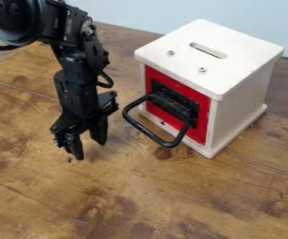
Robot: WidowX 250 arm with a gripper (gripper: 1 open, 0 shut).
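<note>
In the camera view my black gripper (pixel 83 137) hangs low over the wooden table on the left, fingertips pointing down, with no object visible between them. To its right stands a white wooden box (pixel 213 49) with a slot on top and a red front panel (pixel 198 136) around a dark mechanism. A black loop handle (pixel 164 140) sticks out from that front toward my gripper, a short gap away from its fingers.
Bare wooden tabletop (pixel 121 201) fills the foreground and the left side. A white wall runs behind the table at the back.
</note>
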